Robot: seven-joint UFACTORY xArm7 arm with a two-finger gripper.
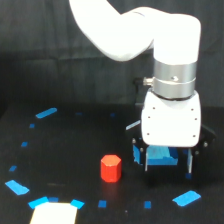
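Note:
A red block (111, 168) with a hexagonal outline stands on the dark table in the camera view. To its right lies a flat-looking blue piece (157, 160), partly covered by the white hand of the arm. My gripper (168, 160) points down over this blue piece, its dark fingers set well apart. The red block is clear of the fingers, on their left. No object is visibly gripped, though the hand hides part of the space behind the fingers.
Strips of blue tape, such as one at the right (186, 198) and one at the back left (46, 113), mark the black tabletop. A pale block (53, 213) is cut off by the bottom edge. The left middle is mostly free.

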